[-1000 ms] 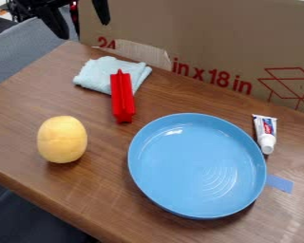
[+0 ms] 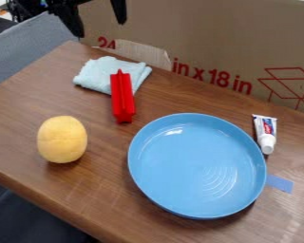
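Note:
My gripper point(image 2: 96, 21) hangs open at the top left, its two dark fingers apart with nothing between them, above and behind a folded light-blue cloth point(image 2: 98, 72). A red oblong object point(image 2: 123, 98) lies on the wooden table at the cloth's front right. A yellow round object point(image 2: 62, 140) rests at the front left. A blue plate point(image 2: 197, 166) takes up the right middle, and a toothpaste tube point(image 2: 266, 134) lies just right of it.
A cardboard box point(image 2: 218, 43) stands along the back edge of the table point(image 2: 41, 104). A small blue tape piece point(image 2: 280, 184) is at the right. Bare wood shows at the left.
My gripper has shifted a little rightward compared with about a second ago. The objects on the table have not moved.

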